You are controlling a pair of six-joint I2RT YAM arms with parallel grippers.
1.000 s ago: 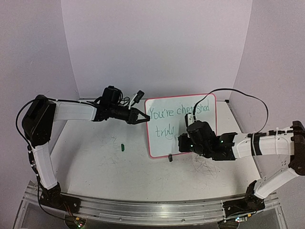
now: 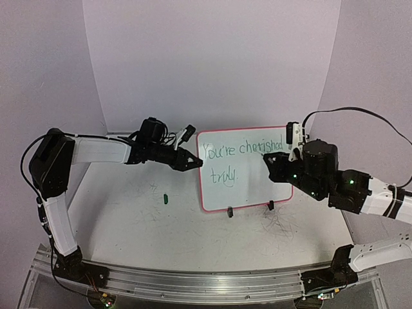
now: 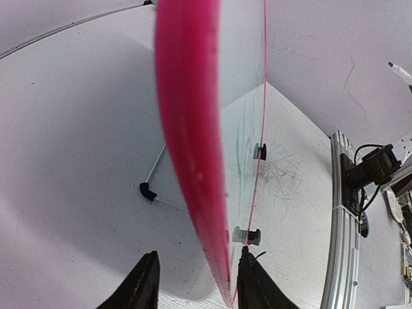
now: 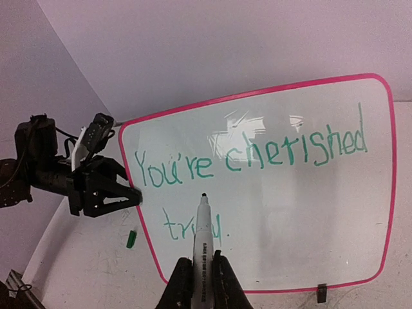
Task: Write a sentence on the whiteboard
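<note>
The pink-edged whiteboard point(image 2: 252, 188) stands upright, tilted slightly. In the right wrist view, the whiteboard point(image 4: 315, 225) bears green writing, "You're cherished" above and "truly." below. My right gripper is shut on a white marker point(image 4: 203, 241), its dark tip uncapped and pointing at the board; whether it touches cannot be told. At the board's left edge is my left gripper point(image 2: 197, 163). In the left wrist view, the pink rim point(image 3: 199, 174) passes between its parted fingers, nearer the right-hand one.
A small green cap point(image 2: 165, 199) lies on the table left of the board. Black feet point(image 2: 230, 212) support the board's lower edge. The front of the table is clear, and walls enclose the back and sides.
My right arm has drawn up and to the right, uncovering the full stop after "truly". The left gripper has shifted slightly right at the board's edge, its fingers seeming closer together. The writing looks unchanged.
</note>
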